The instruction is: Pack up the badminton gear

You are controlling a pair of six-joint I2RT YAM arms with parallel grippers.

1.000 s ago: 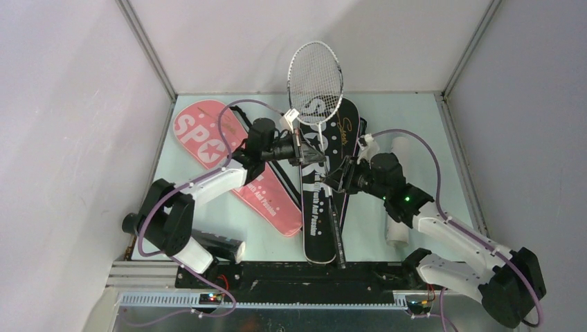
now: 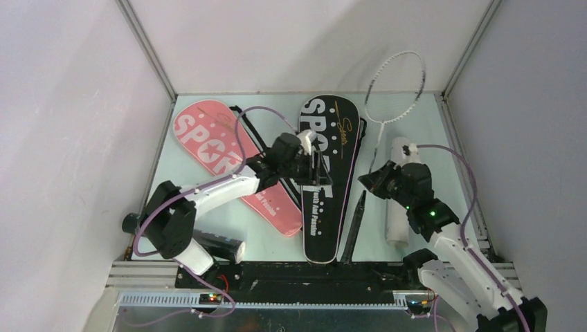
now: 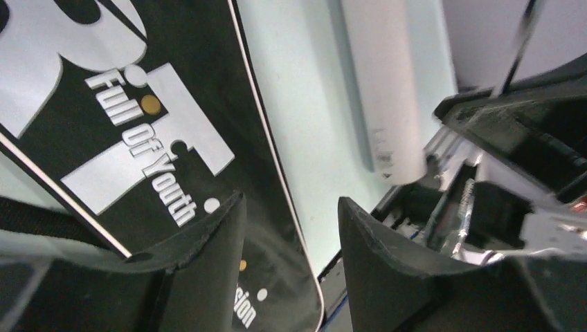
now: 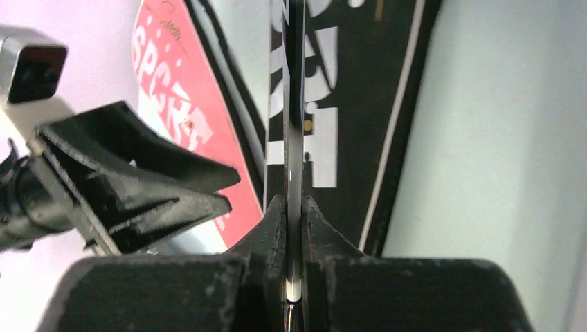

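In the top view the white racket (image 2: 394,116) stands out to the right, its shaft (image 4: 293,173) held by my right gripper (image 2: 367,181), which is shut on it. The dark handle (image 2: 354,232) hangs beside the black racket bag (image 2: 320,228). My left gripper (image 2: 318,176) is over that bag, fingers apart with nothing between them; the bag shows below it in the left wrist view. The pink racket bag (image 2: 218,145) lies on the left, partly under the left arm.
A white tube (image 2: 396,228) lies on the right under the right arm. A dark tube (image 2: 221,245) lies near the front left. The table (image 2: 173,214) is bordered by white walls.
My right gripper has carried the racket rightward, off the black bag. My left gripper has moved down toward the front and slightly right, away from the shaft.
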